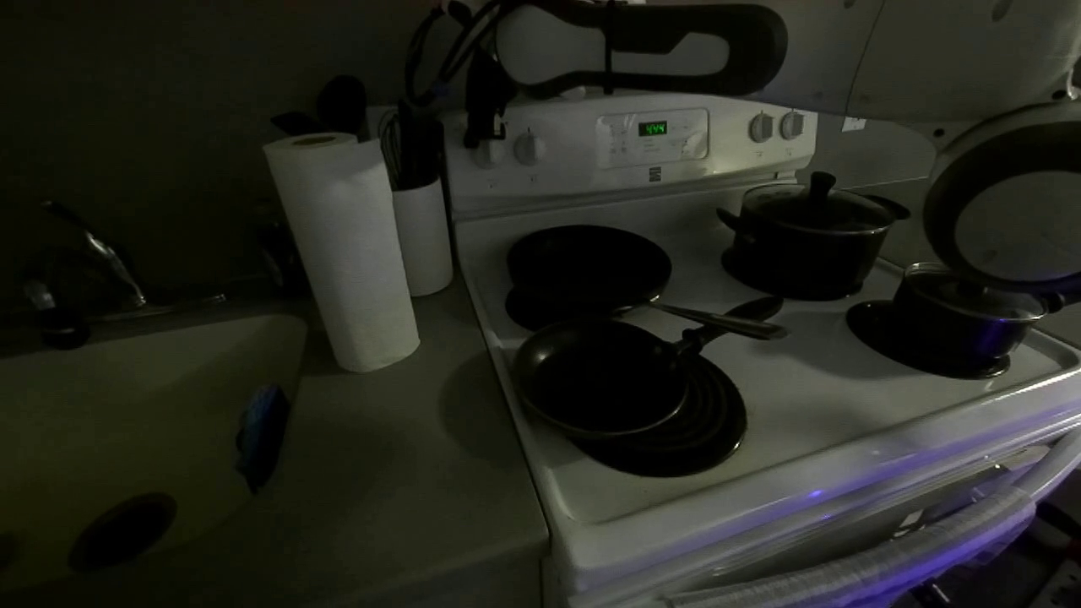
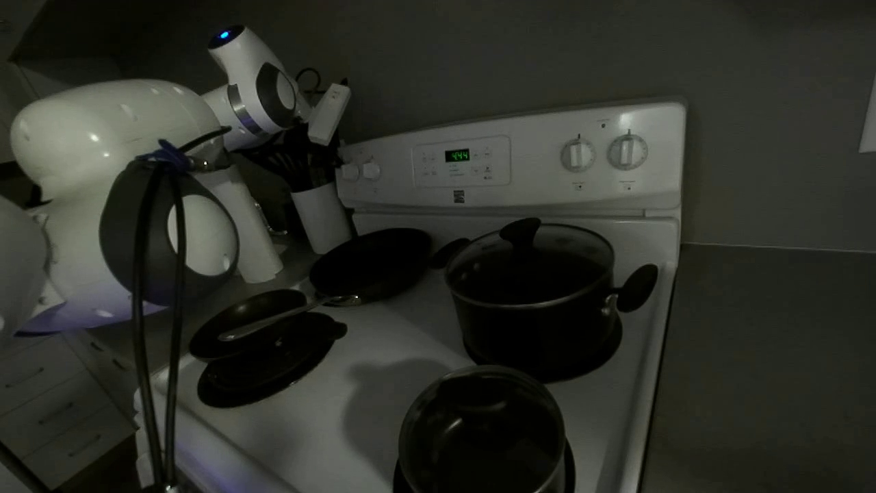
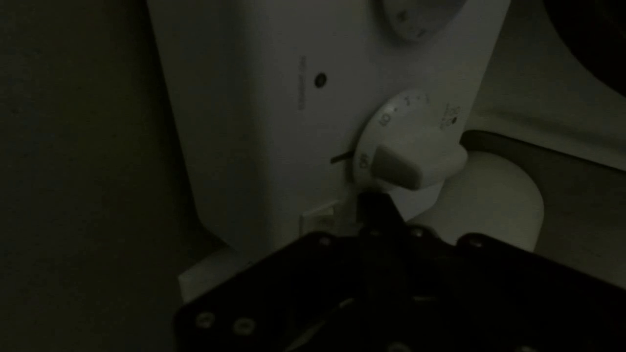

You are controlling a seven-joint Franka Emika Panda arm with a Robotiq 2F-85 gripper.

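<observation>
In the wrist view, a white stove knob [image 3: 419,155] stands on the control panel, its OFF label near the black index line. The dark gripper is shut, its tip just below the knob's dial edge; nothing shows between the fingers. Whether the tip touches the dial is hard to tell in this dim light. From exterior view 1, the gripper [image 1: 486,132] points down in front of the panel's left end, partly covering the leftmost knob [image 1: 491,154]. A second left knob [image 1: 529,148] is uncovered beside it.
A white utensil holder [image 1: 420,238] and a paper towel roll [image 1: 344,253] stand left of the stove. Two pans, a large lidded pot [image 2: 534,329] and a smaller pot [image 2: 484,435] occupy the burners. Two more knobs [image 1: 762,127] sit at the panel's right.
</observation>
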